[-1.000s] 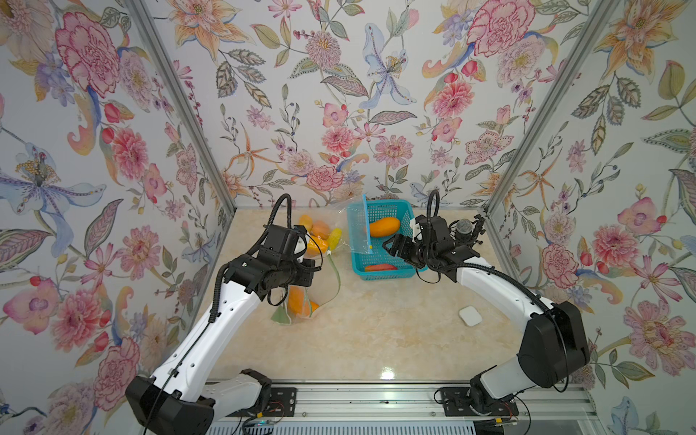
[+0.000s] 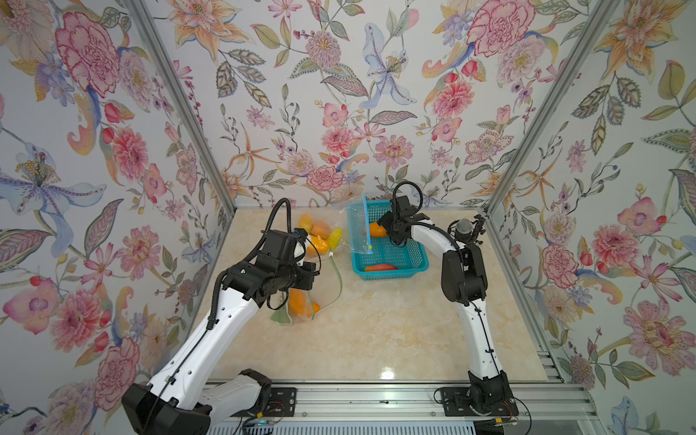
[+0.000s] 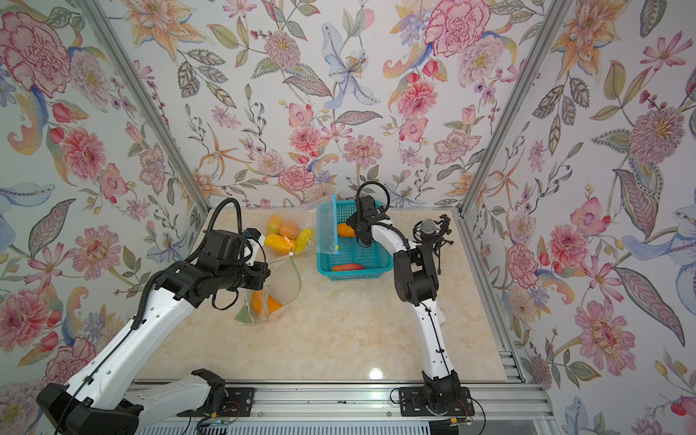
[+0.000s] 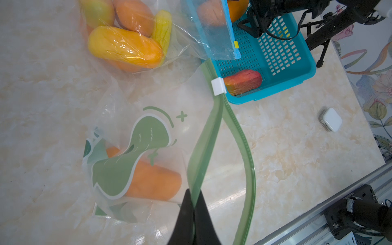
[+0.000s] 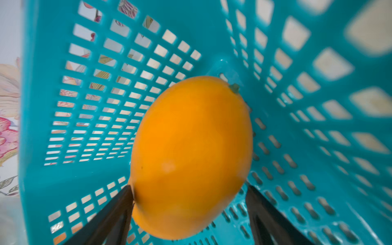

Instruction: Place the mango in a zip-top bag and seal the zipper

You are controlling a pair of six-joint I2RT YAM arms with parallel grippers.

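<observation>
An orange mango (image 5: 192, 138) lies in the blue basket (image 5: 40, 134), filling the middle of the right wrist view. My right gripper is part open, with its dark fingers (image 5: 263, 212) on either side of the mango's near end; whether they touch it cannot be told. A clear zip top bag (image 4: 179, 122) with a green zipper edge and white slider (image 4: 218, 86) stands with its mouth open. Orange fruit (image 4: 153, 179) shows inside it. My left gripper is shut on the bag's green edge at the near side.
A second clear bag (image 4: 175, 61) with a blue zipper holds several fruits and overlaps the basket's left side. A reddish mango (image 4: 243, 81) lies at the basket's near wall. A small white box (image 4: 331, 119) sits right on the table. The table's front middle is bare.
The right arm has swung inward, bringing its gripper left and back over the basket to the orange mango, now partly hidden. The left arm shifted slightly, holding the bag edge.
</observation>
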